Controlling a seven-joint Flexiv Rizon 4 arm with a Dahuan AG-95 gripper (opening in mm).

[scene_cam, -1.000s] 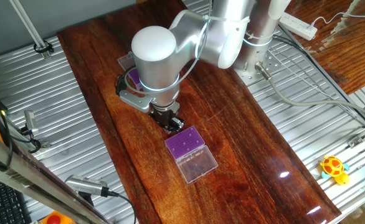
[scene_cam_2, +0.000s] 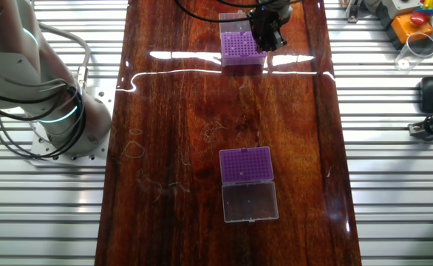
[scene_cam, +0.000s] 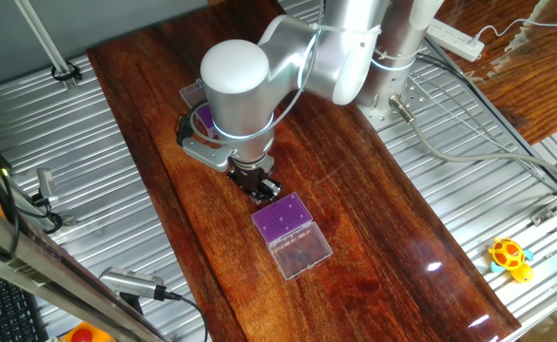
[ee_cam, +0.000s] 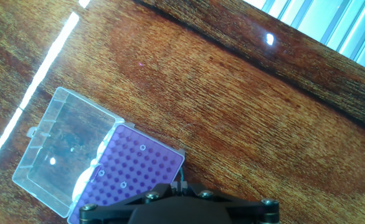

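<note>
In the wrist view a purple rack (ee_cam: 129, 168) fills one half of an open clear box, its lid (ee_cam: 73, 146) folded out flat to the left. Several pale rings show in the rack's holes. My gripper is at the bottom centre, fingertips close together beside the rack's corner. A thin greyish sliver shows just beyond the tips; whether it is held cannot be told. In exterior view 1 the gripper (scene_cam: 271, 198) points down beside this rack (scene_cam: 281, 218). A second purple rack (scene_cam_2: 246, 165) with an open clear lid (scene_cam_2: 250, 202) lies nearer in exterior view 2.
The wooden board (scene_cam: 364, 237) is clear around the boxes. Slatted metal table (scene_cam: 98, 171) runs along its sides. A toy turtle (scene_cam: 508, 255) sits off the board at right; a clear cup (scene_cam_2: 414, 53) stands off the board in exterior view 2.
</note>
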